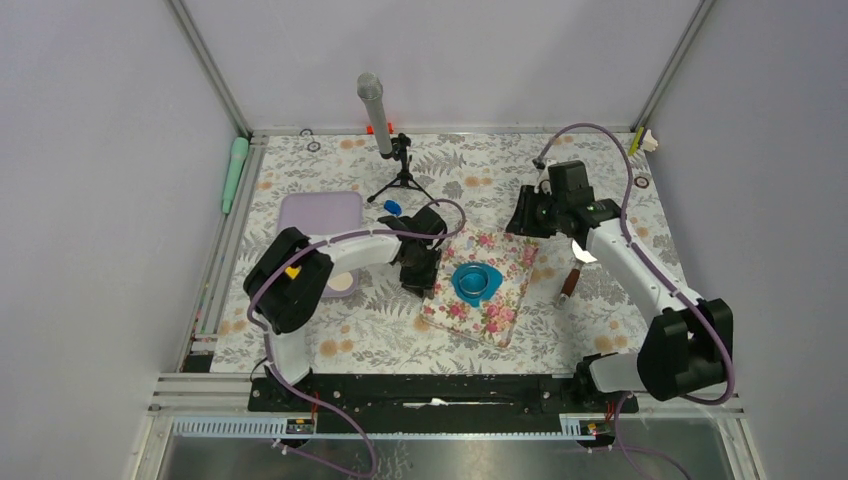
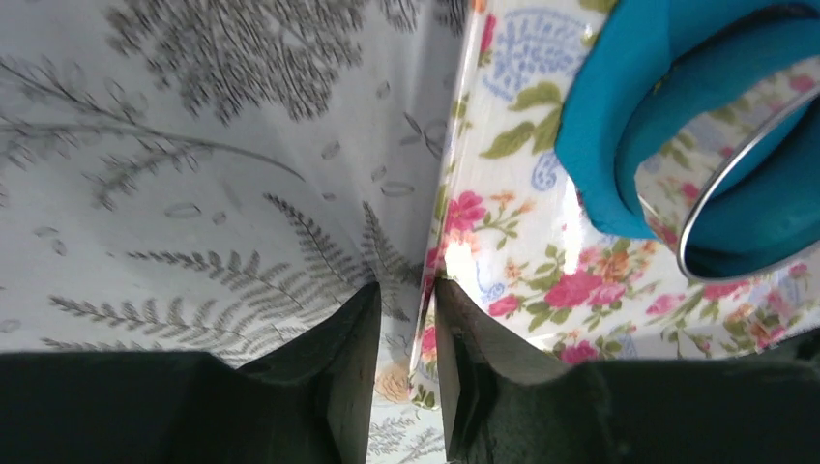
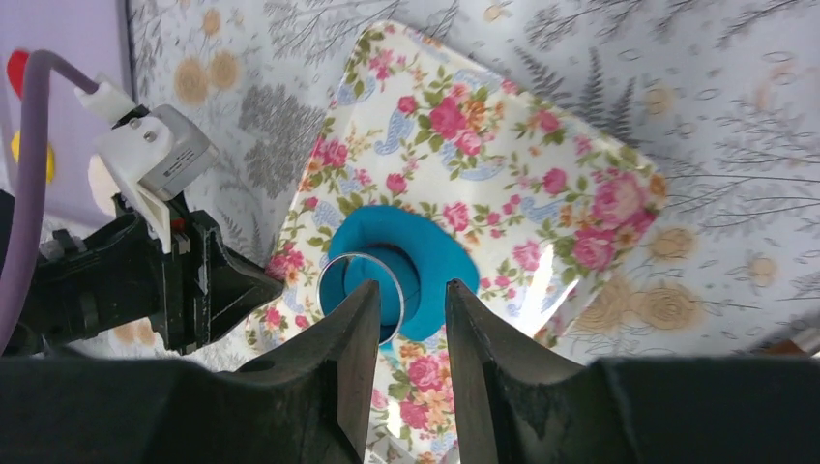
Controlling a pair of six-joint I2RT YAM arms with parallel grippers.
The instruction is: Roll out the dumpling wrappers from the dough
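Note:
A floral board point(image 1: 495, 320) lies at the table's centre, carrying a flat, uneven piece of blue dough point(image 1: 473, 282) with a round metal cutter in it. My left gripper point(image 1: 422, 282) is low at the board's left edge; in the left wrist view its parted fingertips point(image 2: 453, 302) are beside that edge, open, nothing clearly held. My right gripper point(image 1: 522, 225) hangs above the board's upper right, its fingers slightly apart with nothing visible between them in the right wrist view.
A lilac tray point(image 1: 320, 205) is at the left, a tripod point(image 1: 402, 180) at the back, and a wooden-handled scraper point(image 1: 570, 280) right of the board. The front table strip is clear.

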